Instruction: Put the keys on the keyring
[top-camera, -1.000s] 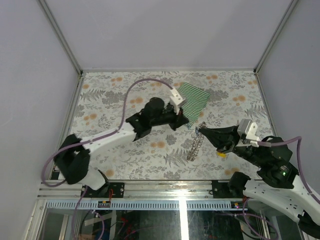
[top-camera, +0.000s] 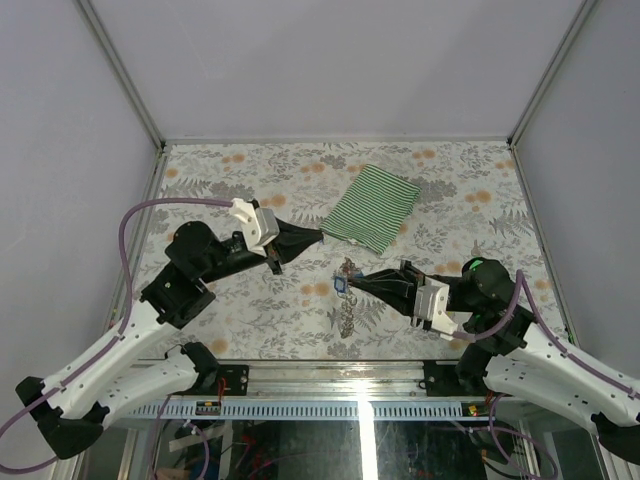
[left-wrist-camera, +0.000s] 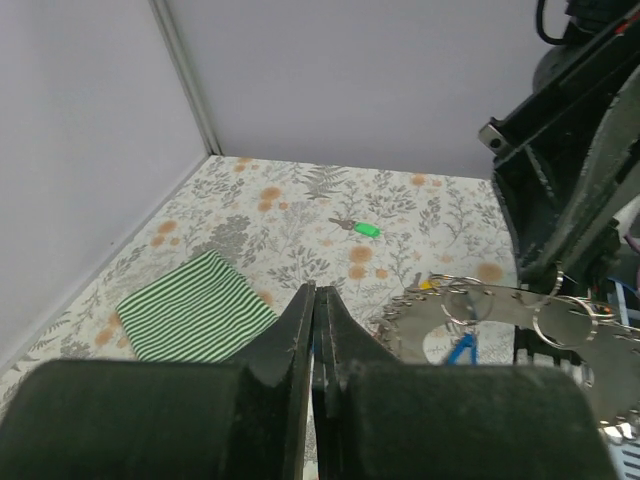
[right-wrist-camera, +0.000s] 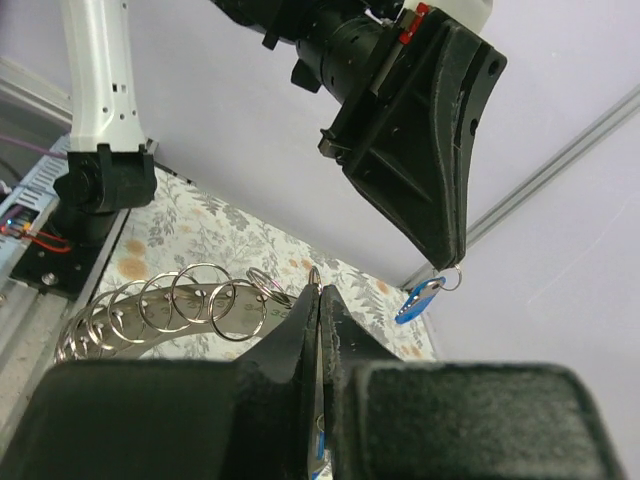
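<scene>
My right gripper (top-camera: 352, 282) is shut on the keyring, a metal bar strung with rings that hangs out from its tips over the table; in the left wrist view the keyring (left-wrist-camera: 560, 330) reaches toward the lower right. A blue key shows among its rings. My left gripper (top-camera: 318, 236) is shut at the upper left of it; in the right wrist view a small ring with a blue key (right-wrist-camera: 418, 300) hangs at its tip (right-wrist-camera: 450, 262).
A green striped cloth (top-camera: 372, 208) lies at the back middle. A green key (left-wrist-camera: 364, 228) lies on the right of the floral table. Walls enclose the back and sides.
Both arms have moved left across the table over the last second, the right one carrying the keyring along. The left gripper has drawn away toward the left.
</scene>
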